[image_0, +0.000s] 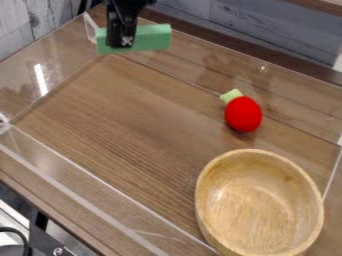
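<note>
My black gripper (120, 34) is at the upper left of the camera view, shut on a green object (148, 39) with a smooth face. Part of a clear wire-like or plastic item (92, 27) shows behind it at the left. A red round object (243, 114) rests on the wooden table at the right, with a small pale green piece (230, 96) just behind it.
A large light wooden bowl (259, 202) occupies the lower right. The middle and left of the table (120, 130) are bare. A pale wall runs along the back, and dark cables lie off the table at the lower left.
</note>
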